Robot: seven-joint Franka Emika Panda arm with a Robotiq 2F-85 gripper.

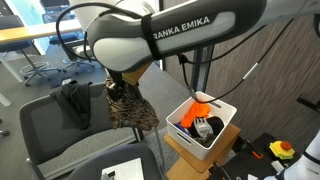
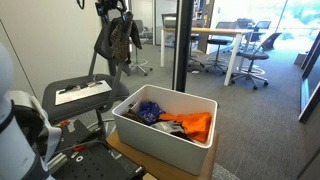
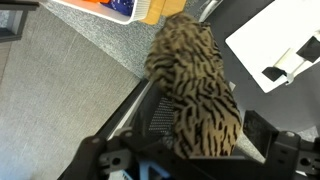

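Observation:
A tiger-striped brown and black cloth [image 3: 190, 65] falls below my gripper in the wrist view. The fingers stand wide open, one finger on either side of the cloth, with gaps between. In exterior view 1 the cloth [image 1: 128, 108] falls through the air under the hand, near the backs of the dark chairs. Exterior view 2 shows the cloth [image 2: 121, 40] high at the upper left, beside a chair back. Whether its lower end touches a chair cannot be told. The striped cloth hides the fingertips in exterior view 1.
A white box [image 1: 203, 128] with orange, blue and grey items stands on a wooden surface [image 2: 190, 172]. A dark garment [image 1: 75, 98] drapes over one chair. White paper [image 2: 82, 93] lies on a chair seat. Open floor [image 2: 240, 120] extends behind the box.

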